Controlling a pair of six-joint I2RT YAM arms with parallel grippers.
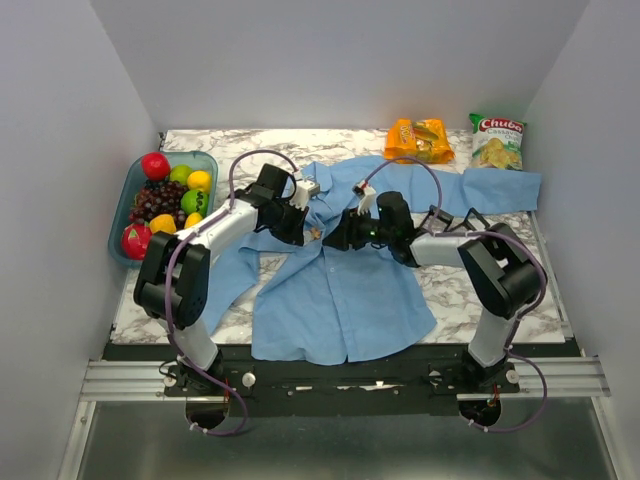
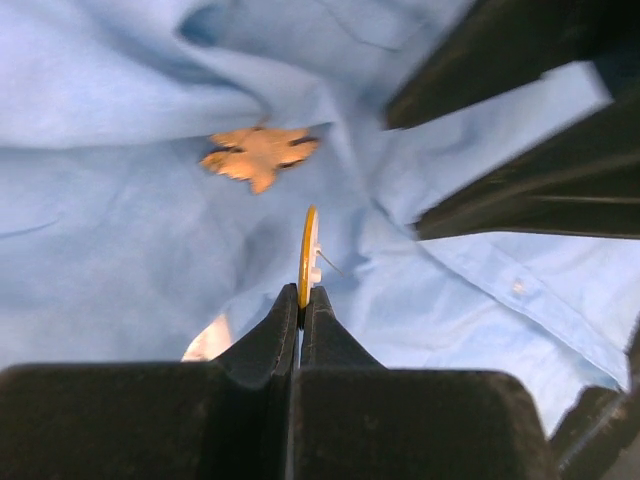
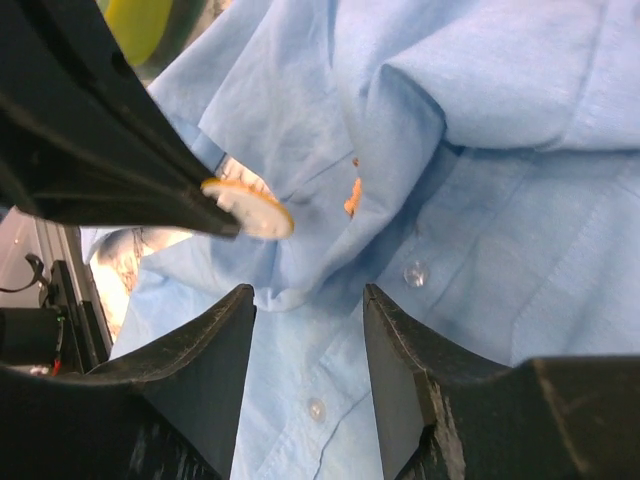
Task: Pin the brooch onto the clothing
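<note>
A thin round brooch [image 2: 308,250] stands edge-on in the fingertips of my left gripper, which is shut on it. Its rim is orange-yellow, and a fine pin wire sticks out from its white back. The right wrist view shows its pale face [image 3: 252,210] tilted above the cloth. My right gripper is open to the right of the brooch, with nothing between its fingers. Light blue clothing [image 1: 340,310] lies spread and rumpled under both grippers. Brooch and cloth look apart, though contact cannot be judged surely.
An orange-brown leaf-shaped piece [image 2: 260,155] rests on the cloth near a fold. At the left is a fruit basket [image 1: 128,195]; an orange bag [image 1: 420,140] and a chips bag [image 1: 497,143] stand at the back. The two grippers are close together.
</note>
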